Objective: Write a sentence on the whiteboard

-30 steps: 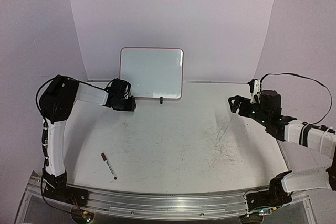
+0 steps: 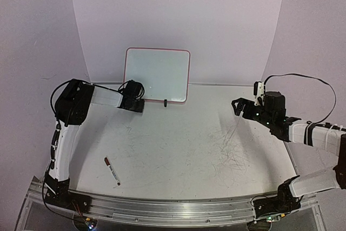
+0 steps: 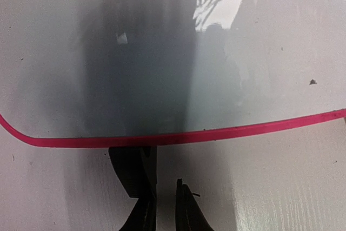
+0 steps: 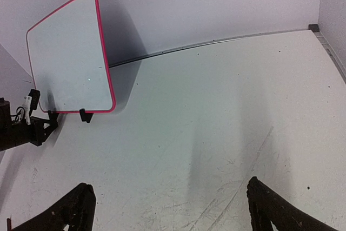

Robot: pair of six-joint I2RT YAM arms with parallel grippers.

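Note:
The whiteboard (image 2: 162, 71), blank and edged in red, stands upright at the back, left of centre, in the top view. My left gripper (image 2: 141, 107) is at its lower left corner. In the left wrist view, a black foot (image 3: 130, 169) shows under the red bottom edge. The left finger overlaps this foot, and a narrow gap with bare table stands between the fingertips. A marker (image 2: 112, 171) with a red-brown cap lies on the table at front left, well away from both grippers. Over the right side, my right gripper is wide open and empty.
Another black foot (image 4: 85, 115) supports the board further right. The table (image 2: 173, 144) is bare across its middle, with faint scratches. Walls close in the back and sides, and a metal rail (image 2: 173, 212) runs along the front.
My left gripper has moved right along the board's bottom edge. The board has shifted very slightly right and back. The right arm has moved a little left; the marker has stayed put.

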